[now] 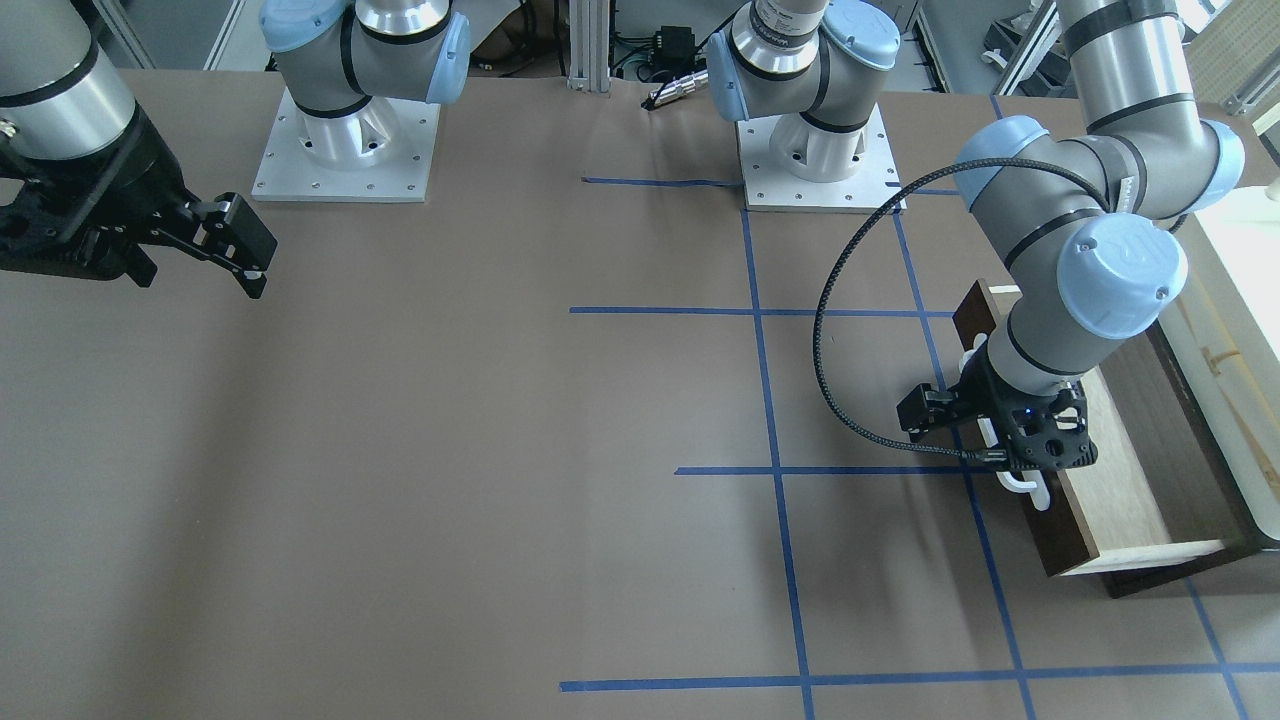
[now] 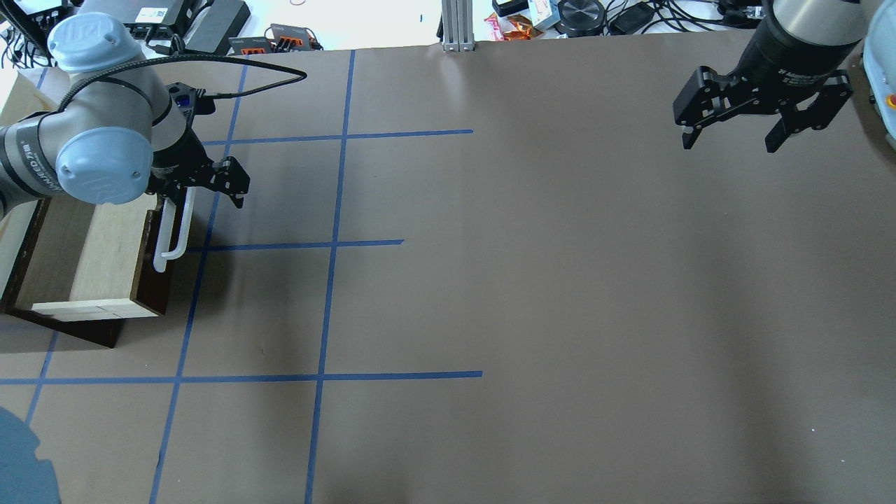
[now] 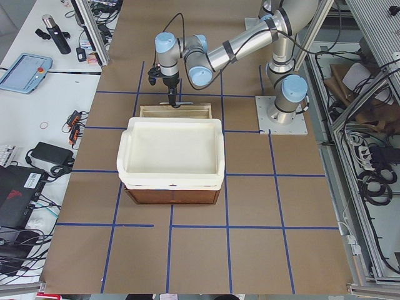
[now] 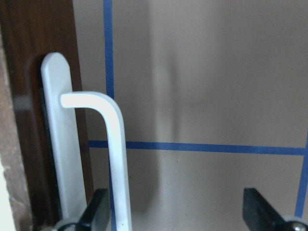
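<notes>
The arm's black gripper (image 1: 996, 420) is low at the wooden drawer (image 1: 1122, 480), over its white handle (image 1: 1032, 492). In the top view the gripper (image 2: 201, 180) hangs over the handle (image 2: 180, 243) on the drawer's outer side. In the left wrist view the gripper has its fingertips wide apart, the handle (image 4: 118, 154) just inside the left one; whether they touch is unclear. The gripper is open.
A white tray (image 3: 171, 156) sits on the wooden box beside the drawer. Other arms stand around the table, one gripper (image 2: 764, 109) at the far side. The taped tabletop (image 1: 504, 456) is mostly clear.
</notes>
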